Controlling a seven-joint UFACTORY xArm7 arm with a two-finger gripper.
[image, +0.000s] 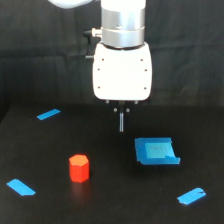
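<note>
A red-orange block (79, 169) with a hexagonal top stands upright on the dark table at the left front. To its right and farther back lies a blue-taped square (145, 157) with a paler centre. My gripper (122, 121) hangs beneath the white wrist housing, between the block and the square in the picture and behind the block. Its fingers are small and dark here, so whether they are apart or together does not show clearly. I see no object held under the housing.
Strips of blue tape lie flat on the table: one at the back left (48, 114), one at the front left (20, 187) and one at the front right (191, 196). The black surface between them is clear. A dark curtain (190, 60) hangs behind.
</note>
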